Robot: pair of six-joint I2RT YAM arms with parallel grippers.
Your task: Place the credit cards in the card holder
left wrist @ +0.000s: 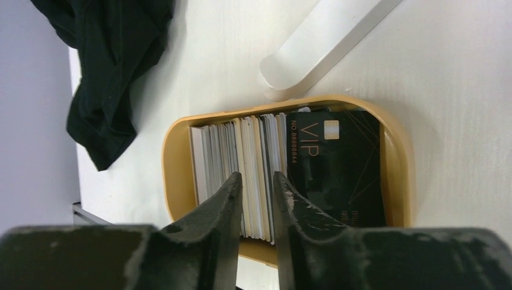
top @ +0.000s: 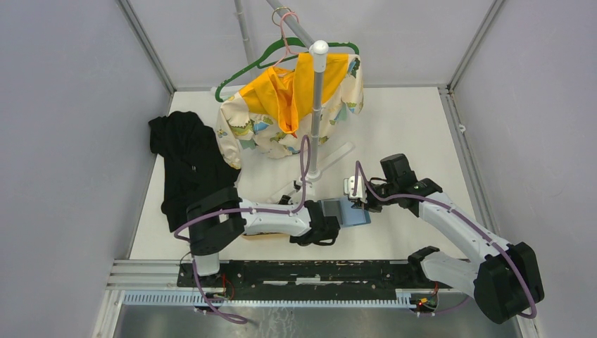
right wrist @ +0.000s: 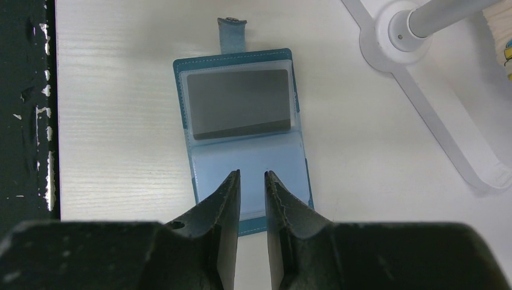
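Note:
A yellow box [left wrist: 395, 169] holds upright cards [left wrist: 253, 163] packed on their edges, and a black VIP card [left wrist: 335, 169] leans at the right end of their row. My left gripper hangs over the cards with its fingertips apart, part open, nothing visible between them. The blue card holder [right wrist: 247, 169], with a grey upper pocket and a short strap, lies flat on the table. My right gripper is over its lower part, fingers slightly apart and empty. In the top view the left arm covers most of the box.
A white rack base [right wrist: 441, 133] and pole stand behind the work area, with hanging garments [top: 292, 105] above. Black cloth [top: 186, 162] lies at the left. The table is clear at the far right.

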